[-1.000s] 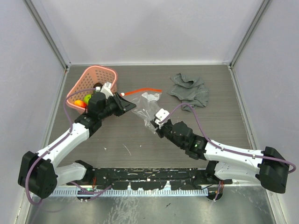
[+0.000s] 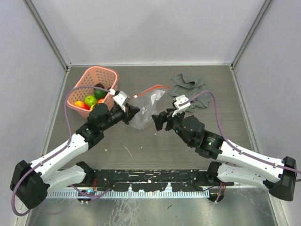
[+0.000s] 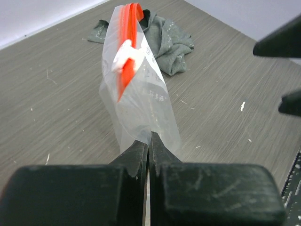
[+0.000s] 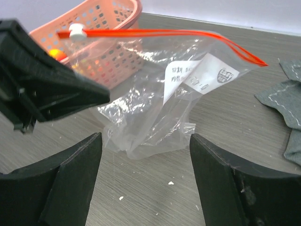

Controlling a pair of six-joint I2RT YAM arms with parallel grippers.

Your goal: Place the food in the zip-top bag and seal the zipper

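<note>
My left gripper [image 2: 130,113] is shut on the clear zip bag [image 3: 141,108], its fingers meeting on the plastic, so the bag hangs with its orange zipper [image 4: 155,33] uppermost and a white label visible. My right gripper [image 2: 164,121] stands open just right of the bag, nothing between its fingers. At the back left sits the pink basket [image 2: 98,70] holding food: a green apple [image 2: 90,100], yellow and red pieces and darker green items.
A grey cloth [image 2: 190,87] lies crumpled at the back right of the grey table [image 2: 141,153]. The front middle of the table is bare; pale walls bound the workspace.
My right gripper has come away from the bag's lower part, moving up and right, and is open. My left gripper has shifted slightly toward the front with the bag.
</note>
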